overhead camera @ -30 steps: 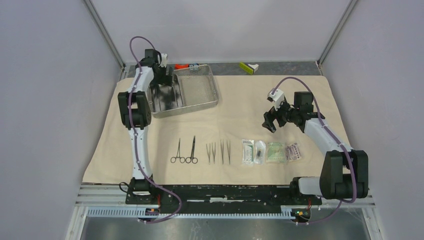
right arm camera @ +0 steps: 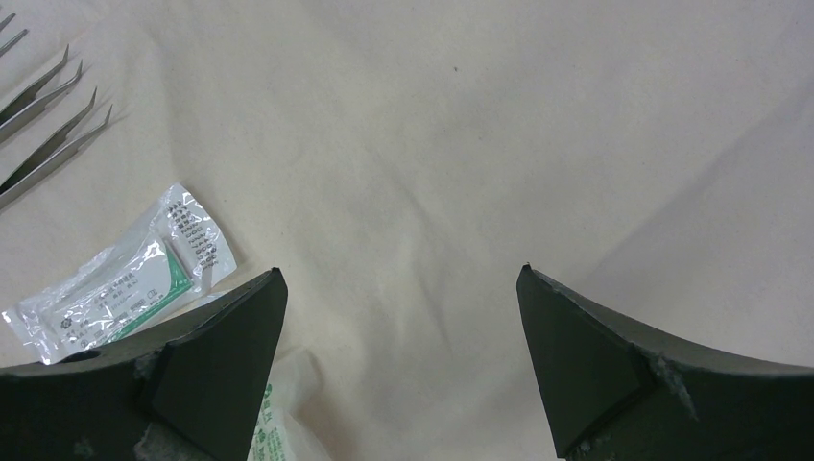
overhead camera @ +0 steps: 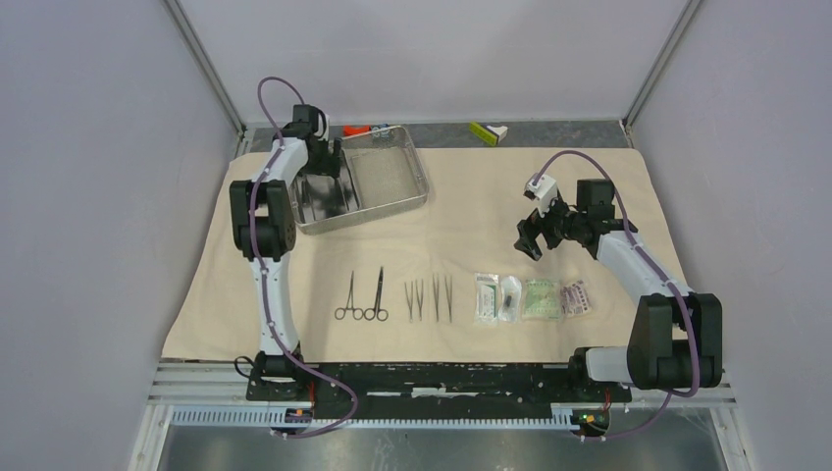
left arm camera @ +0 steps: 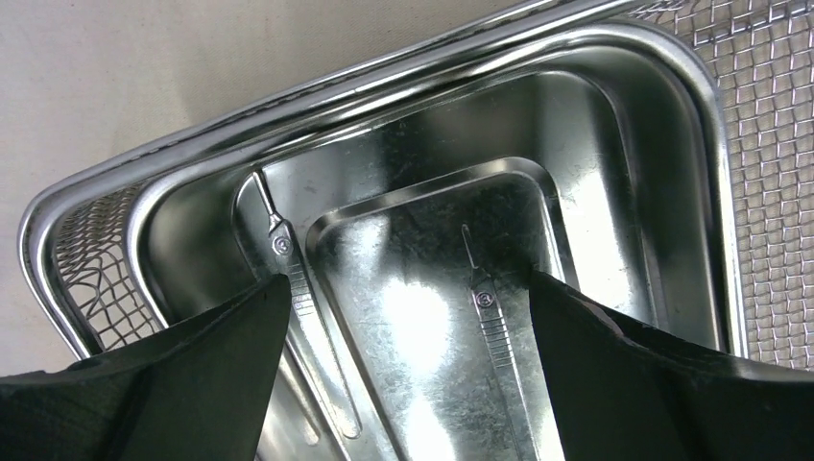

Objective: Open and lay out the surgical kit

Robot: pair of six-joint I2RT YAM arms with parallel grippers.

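In the mesh basket at back left sits a steel tray holding two scalpel handles, one at its left, one nearer the middle. My left gripper is open over them. My right gripper stands open above bare cloth. A hemostat, scissors, several tweezers and packets lie in a row along the front.
A red item and a green-yellow box are behind the cloth. The cloth's middle is clear; walls bound both sides.
My left gripper has moved slightly toward the front over the tray. The right arm and the laid-out items have not moved.
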